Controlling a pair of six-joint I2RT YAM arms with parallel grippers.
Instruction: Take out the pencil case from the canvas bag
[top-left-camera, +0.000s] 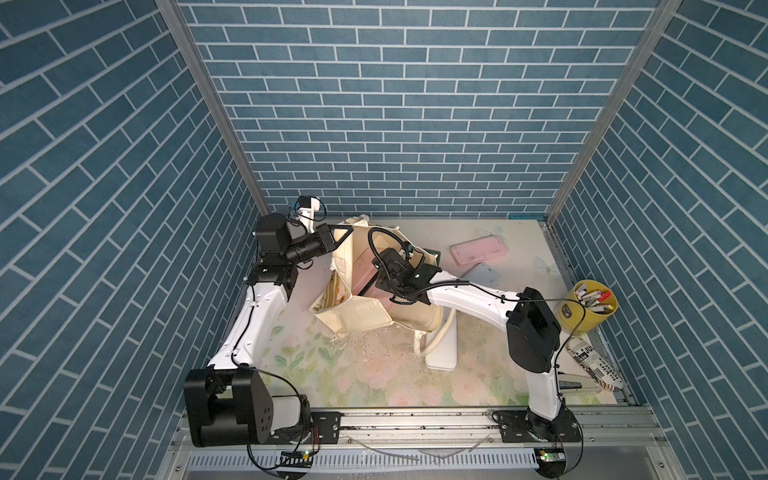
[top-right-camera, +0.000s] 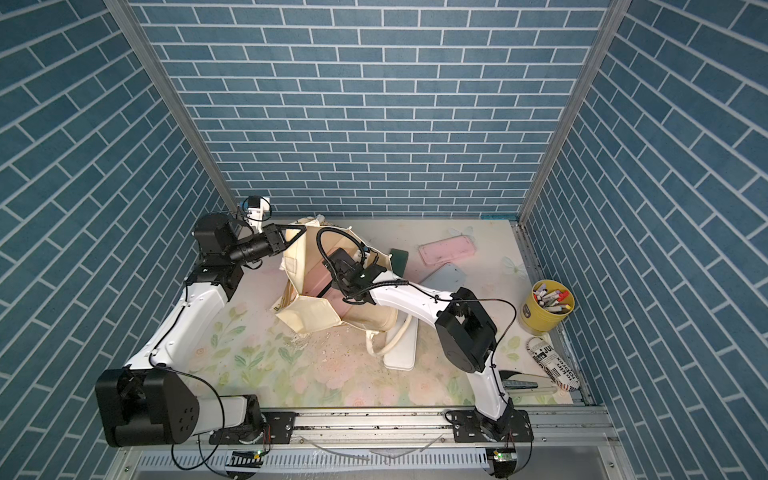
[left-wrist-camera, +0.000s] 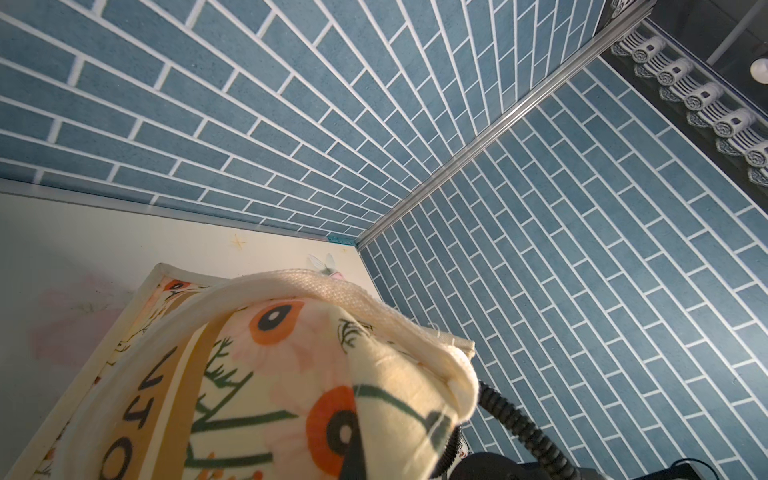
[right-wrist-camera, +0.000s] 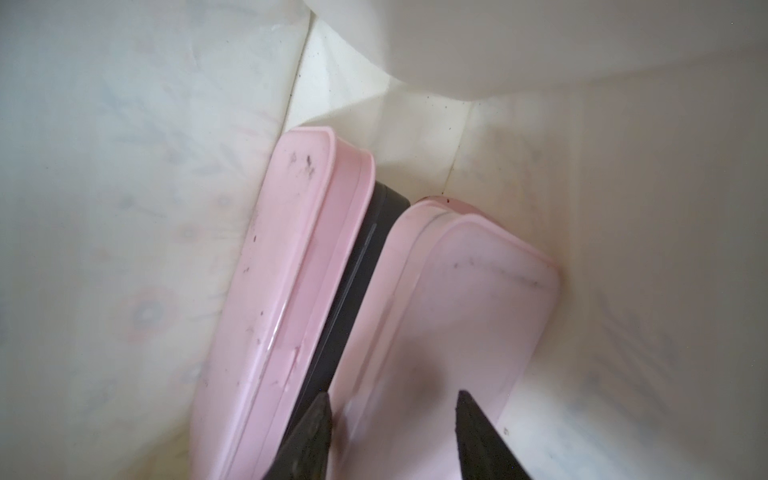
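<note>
The cream canvas bag (top-left-camera: 360, 316) lies open at mid-table, with pink pencil cases (right-wrist-camera: 264, 296) and a dark one (right-wrist-camera: 352, 272) packed inside. My left gripper (top-left-camera: 340, 236) is shut at the bag's upper left edge, the cloth (left-wrist-camera: 272, 384) filling much of the left wrist view; whether cloth is between its fingers is hard to tell. My right gripper is inside the bag, part open, its fingertips over the right-hand pink case (right-wrist-camera: 456, 336), the left fingertip at that case's side.
A pink case (top-left-camera: 478, 249), a light blue case (top-left-camera: 481, 276) and a white case (top-left-camera: 440, 356) lie outside the bag. A yellow pen cup (top-left-camera: 584, 316) and a printed pouch (top-left-camera: 592, 364) stand or lie at the right edge.
</note>
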